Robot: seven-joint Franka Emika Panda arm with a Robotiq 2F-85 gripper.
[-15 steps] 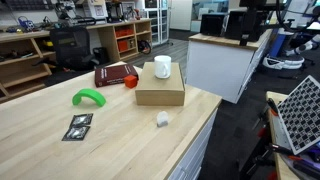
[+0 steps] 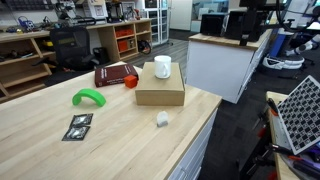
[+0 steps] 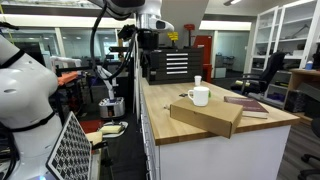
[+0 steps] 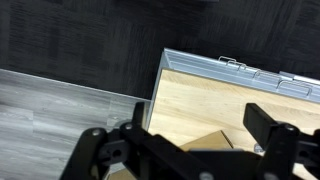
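Note:
A white mug stands upright on a brown cardboard box at the back part of the wooden table. The mug and box also show in the second exterior view, near the table's corner. My gripper is open, its dark fingers wide apart with nothing between them. It hangs high, off to the side of the table, past the corner. Below it, the wrist view shows the table corner and part of the box. No mug can be made out there.
On the table lie a green curved piece, a small red object, a dark red book, black-and-silver packets and a small white object. The table's near left is clear.

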